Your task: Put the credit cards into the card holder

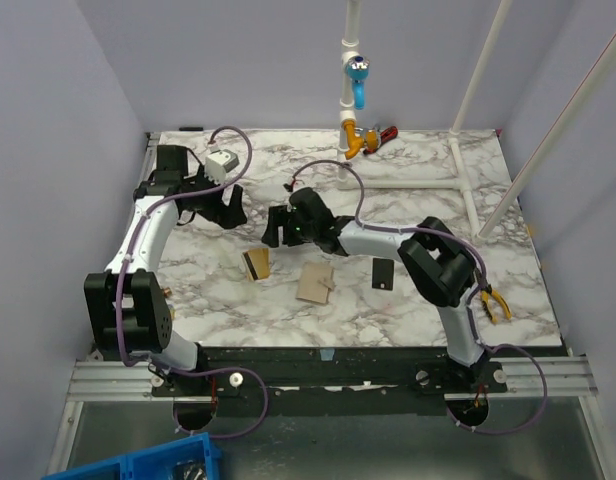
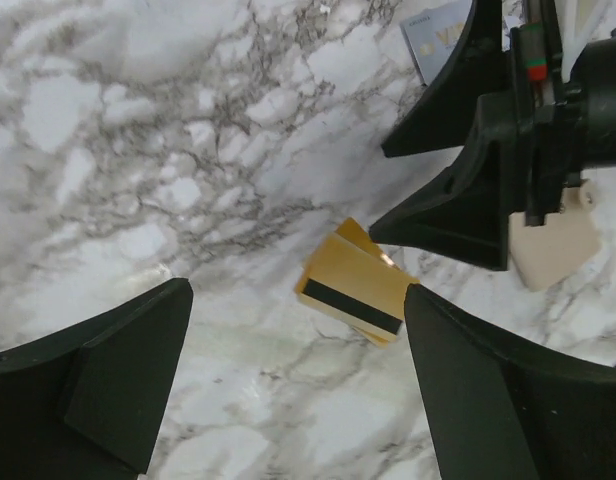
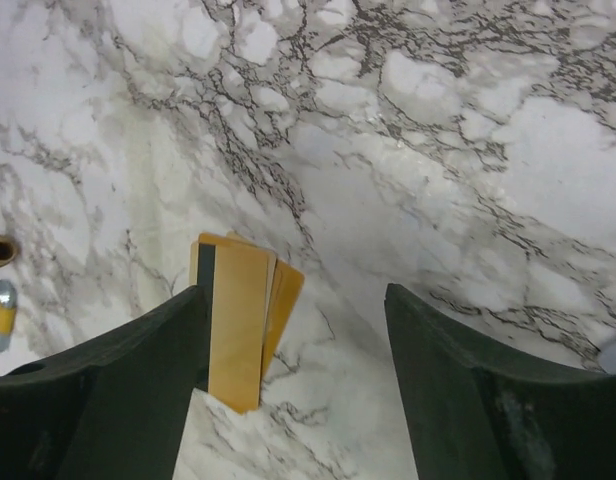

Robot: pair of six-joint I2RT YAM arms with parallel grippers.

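Observation:
Gold cards with a black stripe [image 1: 256,263] lie overlapped on the marble, also in the left wrist view [image 2: 353,290] and right wrist view [image 3: 238,320]. A silver card [image 2: 433,45] shows at the top of the left wrist view. My left gripper [image 1: 228,210] is raised behind and left of the cards, open and empty. My right gripper [image 1: 280,228] hovers just beyond them, fingers apart, nothing seen between its fingers. A beige card holder lies right of the cards; a black flat item [image 1: 382,275] lies further right.
White pipes with a tap [image 1: 353,140] stand at the back and right. Yellow-handled pliers [image 1: 497,305] lie at the right edge. A blue bin [image 1: 148,465] is below the front edge. The front of the counter is fairly clear.

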